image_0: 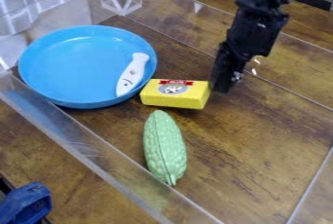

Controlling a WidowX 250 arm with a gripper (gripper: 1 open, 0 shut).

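The black robot gripper (pixel 232 72) is low over the wooden table, just behind and right of a yellow box (pixel 174 93) with a red label; it looks shut, with nothing seen between its fingers. A blue plate (pixel 68 67) at the left holds a white knife-like object (pixel 131 75) near its right side. A green corn cob or similar vegetable (pixel 164 148) lies in the front middle.
Clear plastic walls border the table at left and front. A dark blue object (pixel 23 205) lies outside at the lower left. The table's right side (pixel 260 150) is clear.
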